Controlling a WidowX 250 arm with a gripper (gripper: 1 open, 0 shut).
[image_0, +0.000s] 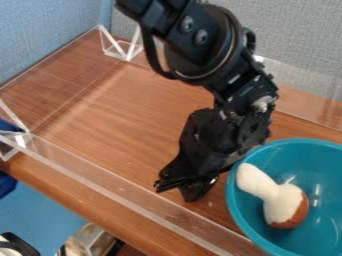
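Note:
The black arm reaches down from the top centre, and its gripper (182, 182) is low over the wooden surface (94, 110), just left of a teal bowl (307, 165). The gripper looks shut, with no object visible between its fingers. In the bowl lies a toy mushroom (278, 202) with a white stem and a brown-and-white cap.
A clear barrier runs along the front left edge, with white brackets at its corners. Grey padded walls (54, 35) stand behind. The middle and left of the wooden surface are clear. Dark blue items and assorted objects lie below, off the front left edge.

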